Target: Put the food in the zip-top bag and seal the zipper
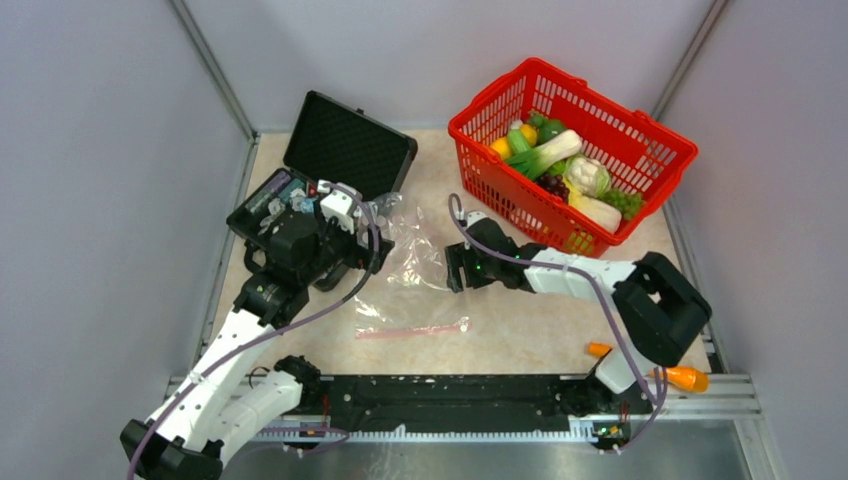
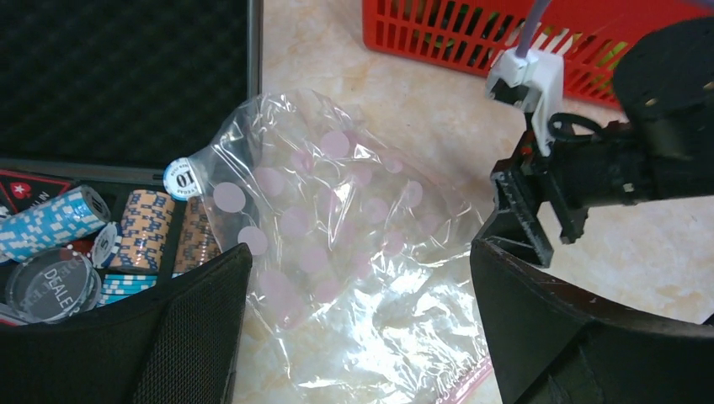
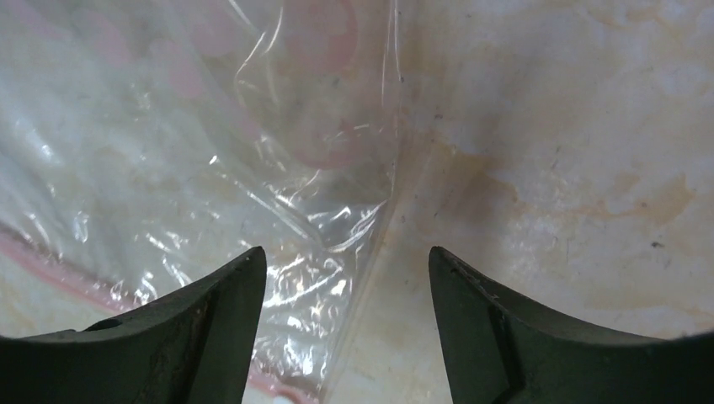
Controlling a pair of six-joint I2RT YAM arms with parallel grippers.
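A clear zip top bag (image 1: 405, 290) lies flat on the table, its pink zipper strip along the near edge. Pale pink discs show through its far part in the left wrist view, where the bag (image 2: 337, 210) touches the black case. My left gripper (image 1: 380, 250) is open over the bag's far part, nothing between its fingers. At the bag's right edge, my right gripper (image 1: 456, 270) stands open; in the right wrist view that edge of the bag (image 3: 320, 202) runs between the open fingers. Vegetables, among them a leek (image 1: 545, 153) and a cauliflower (image 1: 587, 176), sit in the red basket.
An open black case (image 1: 345, 150) with poker chips borders the bag on the left. The red basket (image 1: 500, 205) stands at the back right. Orange carrots (image 1: 599, 350) lie near the right arm's base. Bare table (image 1: 510, 335) shows front right.
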